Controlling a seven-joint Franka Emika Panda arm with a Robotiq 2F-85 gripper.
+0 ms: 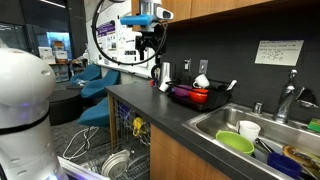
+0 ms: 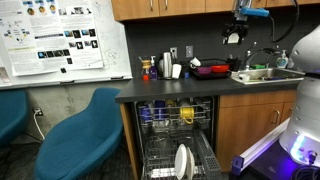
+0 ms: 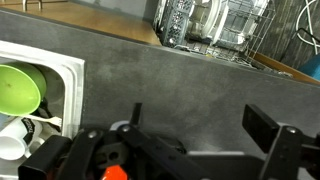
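Observation:
High above the dark countertop (image 2: 165, 91), my gripper points down, open, with only bare counter showing between its spread fingers. In the sink (image 1: 208, 124) are a green bowl (image 1: 236, 142) and a white cup (image 1: 249, 130); both also show at the left edge of the wrist view. A black drying rack on the counter holds a red bowl (image 1: 199, 95) and other dishes. Below the counter the dishwasher stands open, its lower rack pulled out with white plates (image 2: 184, 162) in it.
The faucet (image 1: 288, 98) rises behind the sink. Along the counter's back stand a few upright containers, and upper cabinets (image 2: 180, 10) hang overhead. Much of the counter's front is clear. A blue chair (image 2: 90, 135) stands left of the dishwasher.

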